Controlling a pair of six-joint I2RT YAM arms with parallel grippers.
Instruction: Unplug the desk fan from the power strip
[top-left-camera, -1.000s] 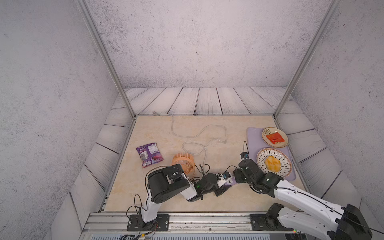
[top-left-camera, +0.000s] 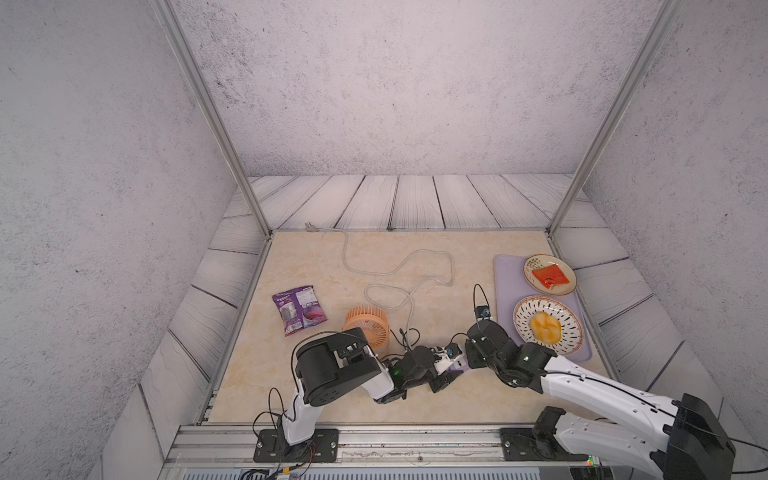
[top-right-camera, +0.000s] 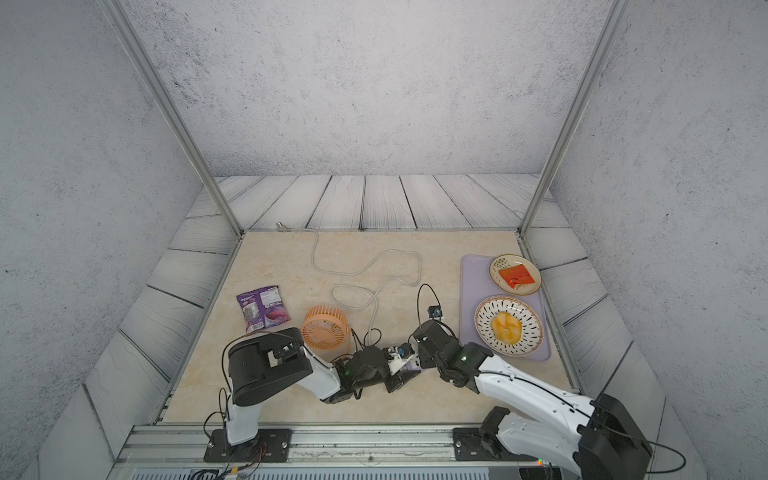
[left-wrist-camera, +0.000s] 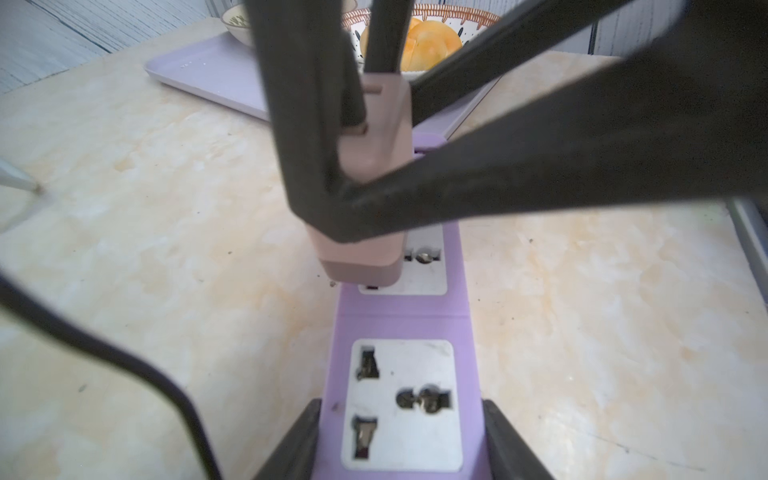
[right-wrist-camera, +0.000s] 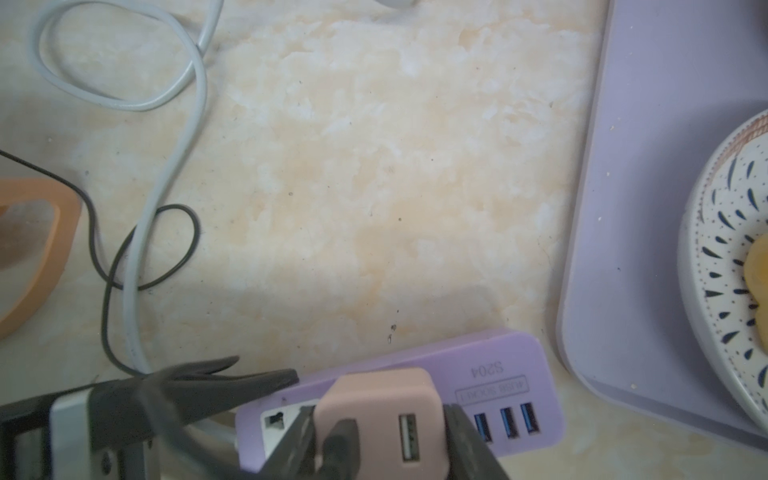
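The purple power strip (left-wrist-camera: 472, 344) with white sockets lies on the table. My left gripper is shut on its near end, one finger on each side. Over a farther socket is a pinkish plug block (left-wrist-camera: 360, 264), the fan's by its look; whether its prongs sit in the socket is hidden. My right gripper has its fingers (right-wrist-camera: 472, 448) close along both sides of that block; whether they press on it cannot be told. The orange desk fan (top-left-camera: 368, 324) stands behind the left arm.
A lilac tray (top-left-camera: 505, 296) with two plates lies close to the strip's right end. A white cable (top-left-camera: 416, 254) loops over the table behind. A purple snack bag (top-left-camera: 300, 309) lies at the left. Bare table lies between the white cable and the tray.
My right arm has shifted a little to the left, its gripper coming closer to my left gripper over the strip. The left arm and the fan have stayed where they were.
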